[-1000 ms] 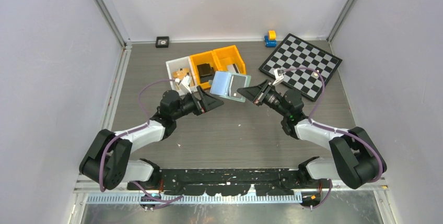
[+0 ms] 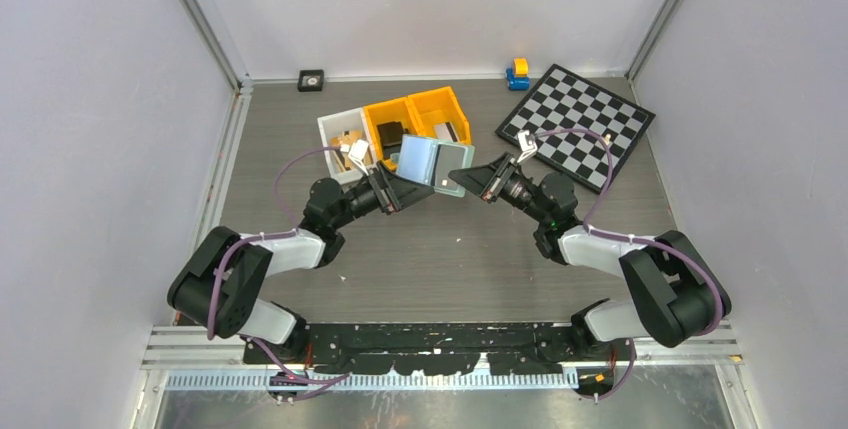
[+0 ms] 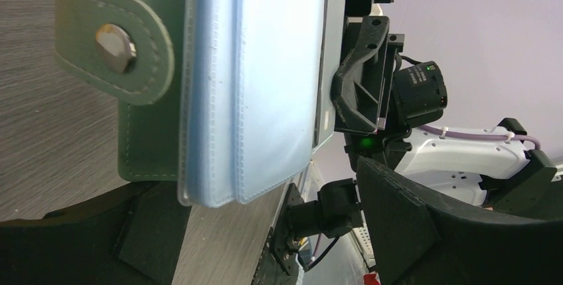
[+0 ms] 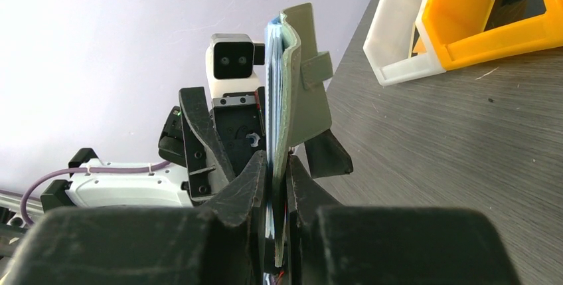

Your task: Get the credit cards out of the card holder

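Held in the air at mid-table is the card holder [image 2: 420, 157], with its pale-blue sleeves fanned out and a green cover. My right gripper is shut on its edge, the thin stack pinched between both fingers. My left gripper is open with a wide gap, reaching around the far side of the holder. In the left wrist view the blue sleeves [image 3: 279, 79] stand over that gap, with the green strap and snap [image 3: 116, 49] to the left. Individual cards cannot be made out.
Behind the holder stand a white bin [image 2: 329, 130] and orange bins [image 2: 437, 101] with small items inside. A chessboard [image 2: 580, 124] lies at the right, and a blue and yellow object [image 2: 517, 75] at the back. The front of the table is clear.
My left gripper has moved right, closer to the card holder, and now overlaps its edge. The holder and right gripper have shifted slightly left.
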